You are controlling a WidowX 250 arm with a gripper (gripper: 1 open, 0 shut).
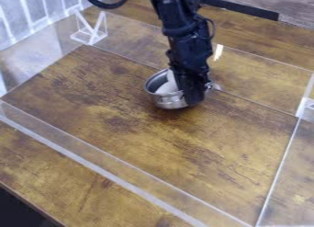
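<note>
A small metal bowl (pixel 164 91) with something pale inside stands on the wooden floor of a clear-walled tray, a little right of and above the middle of the view. The black gripper (pixel 189 84) reaches down from the top onto the bowl's right side, covering part of it. The fingertips are dark and small, so whether anything is between them is unclear.
Clear low walls (pixel 263 61) border the wooden area. A white bracket (pixel 88 28) stands at the back left. The front and both sides of the wooden floor are free.
</note>
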